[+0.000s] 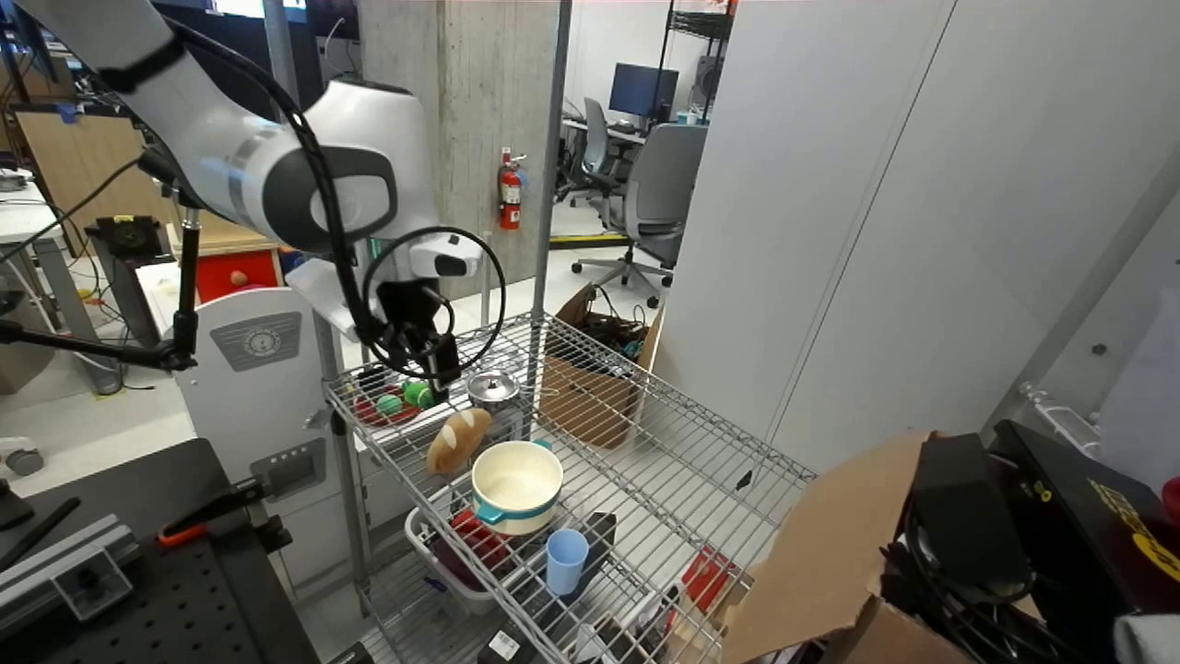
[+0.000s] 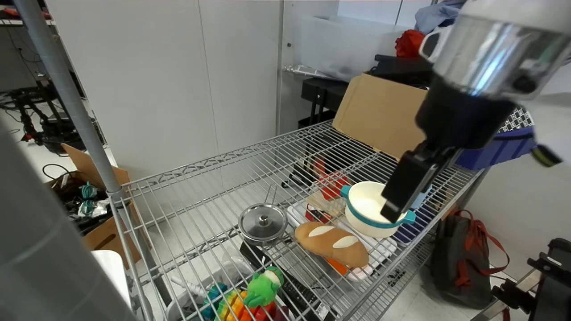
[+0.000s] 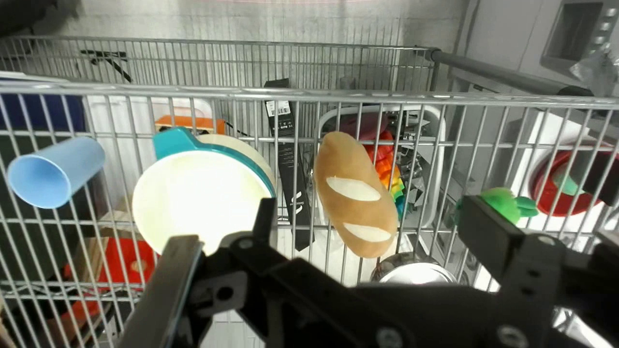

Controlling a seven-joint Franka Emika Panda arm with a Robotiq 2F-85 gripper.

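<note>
My gripper hangs above the wire shelf at its far left corner in exterior view 1. It stands open in the wrist view, its fingers spread wide with nothing held between them. Below the fingers lies a brown toy bread loaf with pale slashes. Beside the loaf sits a cream pot with teal handles, open at the top. A light blue cup lies past the pot. On the loaf's other side are a silver lidded pan and a green toy; the wrist view shows the pan only partly.
The wire shelf has bare room on its wall side. A red dish is near the green toy. Bins and boxes show through the wires from below. A metal post rises at the shelf corner; a cardboard box borders the near right.
</note>
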